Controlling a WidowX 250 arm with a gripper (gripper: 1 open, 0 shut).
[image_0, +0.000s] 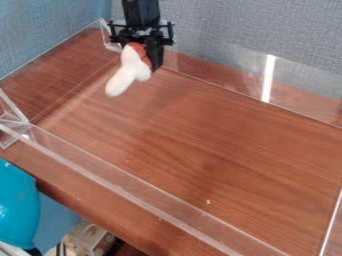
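My black gripper is at the top centre of the view, near the back left of the wooden surface, shut on a white soft-looking toy with a red-orange top. The toy hangs tilted, its white end pointing down and to the left. The fingertips are partly hidden behind it. Whether the toy touches the surface cannot be told from this view.
Clear plastic walls edge the wooden surface, along the back and front left. The middle and right are bare. A turquoise object lies outside at the lower left, beside some small items. Grey-blue padded walls stand behind.
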